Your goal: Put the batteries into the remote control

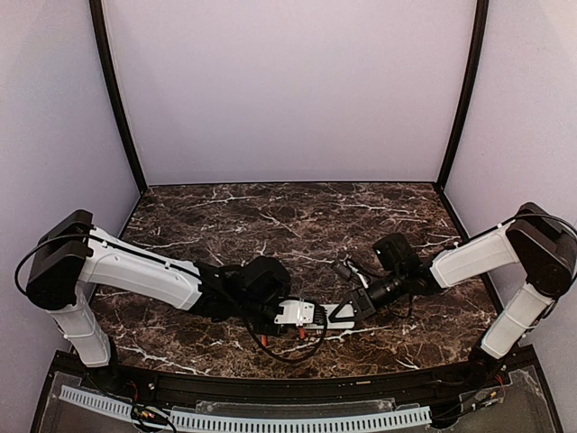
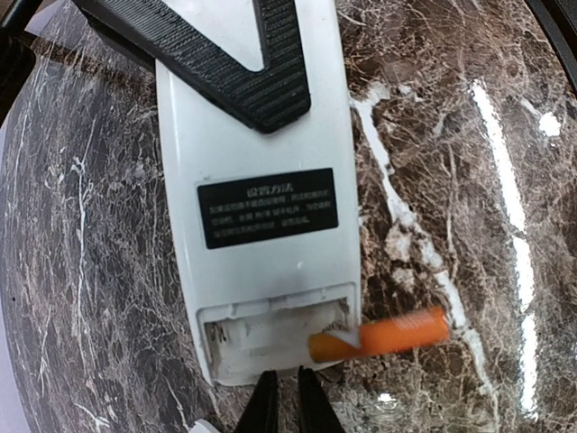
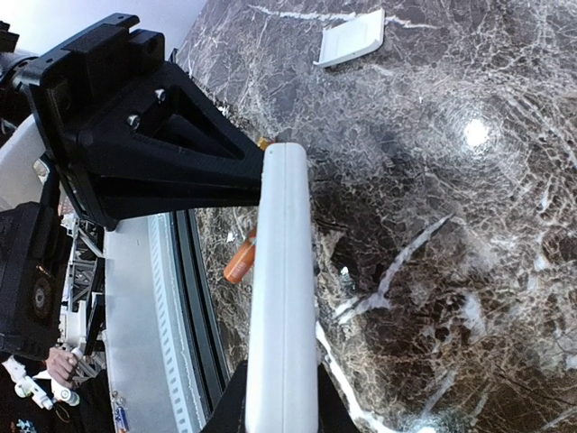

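The white remote (image 2: 270,153) is held off the table by my right gripper (image 1: 347,311), shut on it, its back with a label facing the left wrist camera. Its battery compartment (image 2: 261,338) is uncovered and looks empty. An orange battery (image 2: 388,332) lies across the compartment's corner, above black fingertips at the bottom of the left wrist view; my left gripper (image 1: 302,320) is shut, apparently on this battery, though the contact is blurred. The same orange battery (image 3: 240,260) shows beside the remote in the right wrist view.
The white battery cover (image 3: 352,38) lies on the dark marble table (image 1: 288,216). The table's front rail (image 1: 270,383) runs close below both grippers. The back half of the table is clear.
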